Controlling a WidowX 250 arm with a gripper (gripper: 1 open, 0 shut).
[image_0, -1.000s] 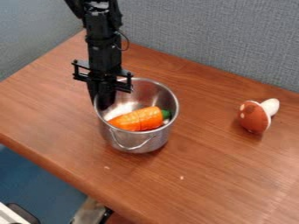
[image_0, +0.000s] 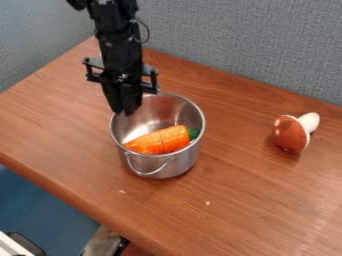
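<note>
My black gripper (image_0: 126, 100) hangs at the back-left rim of a steel pot (image_0: 178, 160) with a wire handle, its fingertips pointing down at the rim. It is shut. An orange toy carrot (image_0: 156, 141) with a green top lies inside the pot.
A red-and-white toy mushroom (image_0: 291, 135) lies on the right of the wooden table (image_0: 254, 210). The table's front-left edge drops to a blue floor, and a grey wall stands behind. The front right is clear.
The gripper rose over the last second. The pot and carrot look nearly unmoved.
</note>
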